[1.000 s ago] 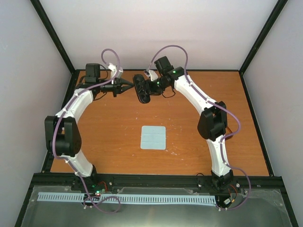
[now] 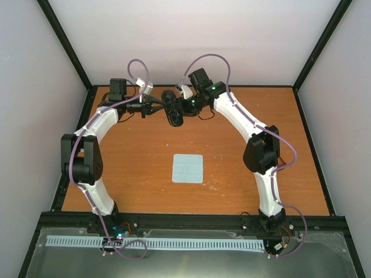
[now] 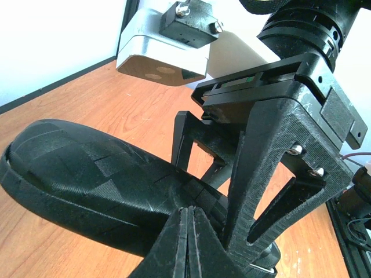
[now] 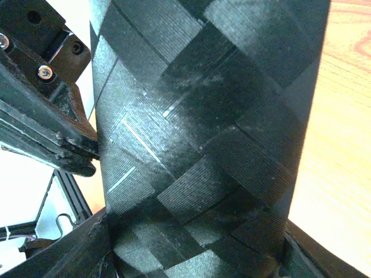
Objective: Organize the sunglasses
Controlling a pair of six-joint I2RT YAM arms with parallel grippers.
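A black woven sunglasses case (image 2: 173, 110) is held up at the back middle by my right gripper (image 2: 182, 106), shut on it; in the right wrist view the case (image 4: 203, 133) fills most of the frame. My left gripper (image 2: 161, 104) is shut, its tips at the case's left side; in the left wrist view the fingertips (image 3: 187, 215) meet with nothing visible between them, in front of the case (image 3: 98, 179). Whether they touch it I cannot tell.
A light blue square (image 2: 187, 168) lies on the wooden table (image 2: 133, 168) at the front middle. The table's middle is otherwise clear. A dark frame edges the table.
My left arm has moved a little to the right, bringing the shut gripper closer to the case. The right arm and case have shifted only very slightly.
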